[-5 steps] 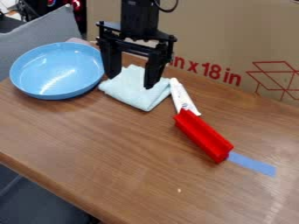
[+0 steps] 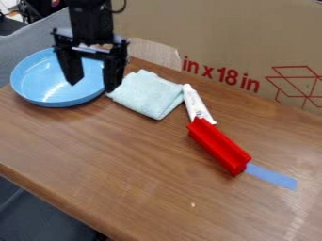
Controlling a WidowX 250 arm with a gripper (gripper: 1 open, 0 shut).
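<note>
My gripper (image 2: pixel 90 68) hangs open over the right part of a blue plastic bowl (image 2: pixel 44 80) at the upper left, with nothing seen between its fingers. A folded pale cloth (image 2: pixel 147 96) lies just to the right of the bowl. A red block-shaped object (image 2: pixel 219 146) lies at the right on the wooden table, with a white item (image 2: pixel 197 105) behind it and a light blue strip (image 2: pixel 270 176) beside its near end.
A cardboard box (image 2: pixel 258 52) stands along the back. A grey object (image 2: pixel 25 42) is at the far left. The front and middle of the table (image 2: pixel 138 174) are clear, with its edge at the lower left.
My gripper has moved left from over the pale cloth to over the bowl, uncovering more of the cloth. The objects on the table have not visibly moved.
</note>
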